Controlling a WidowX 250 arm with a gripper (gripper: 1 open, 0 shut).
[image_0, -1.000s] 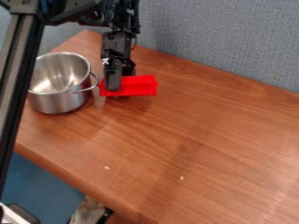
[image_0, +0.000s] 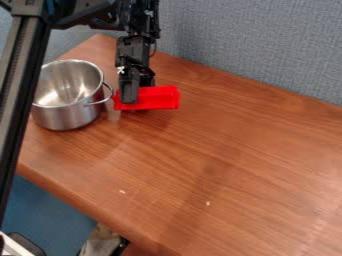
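Note:
A steel pot (image_0: 67, 100) with a handle stands on the wooden table at the left. Just right of it is a red block-like object (image_0: 154, 98), lying on or just above the tabletop. The black gripper (image_0: 130, 94) points down at the red object's left end, overlapping it beside the pot's handle. Whether its fingers are closed on the object cannot be made out.
The wooden table (image_0: 234, 180) is clear across its middle and right side. A grey padded wall (image_0: 267, 50) runs along the back. The table's front-left edge drops to a blue floor.

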